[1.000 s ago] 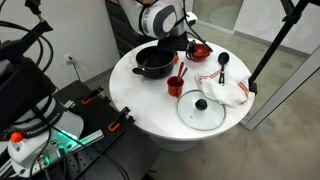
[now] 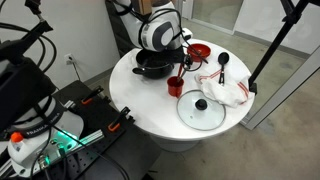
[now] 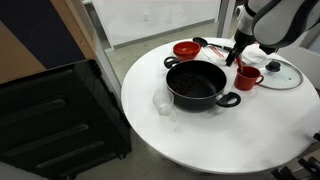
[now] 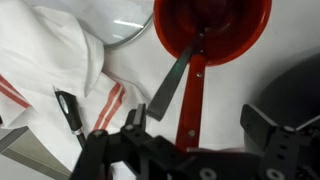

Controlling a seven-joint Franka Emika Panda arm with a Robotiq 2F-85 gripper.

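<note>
A red mug (image 2: 176, 87) stands upright on the white round table, with a red-handled utensil (image 4: 191, 110) and a slim grey-handled utensil (image 4: 168, 90) leaning out of it. Just above these handles is my gripper, its fingers open. In the wrist view both handles run down between the two fingers, and nothing is gripped. The mug's opening lies ahead of the fingertips. The second exterior view places the gripper (image 3: 237, 55) close over the mug (image 3: 248, 77). Whether a finger touches a handle, I cannot tell.
Beside the mug is a black pot (image 3: 195, 84) with dark contents. A glass lid (image 2: 201, 111), a striped white towel (image 2: 228, 88), a black ladle (image 2: 223, 62) and a red bowl (image 3: 186, 48) lie around. A clear jar (image 3: 162, 100) stands near the pot. The table's front is clear.
My gripper has come down from the back of the table toward the handles in the mug. The objects on the table have not visibly moved.
</note>
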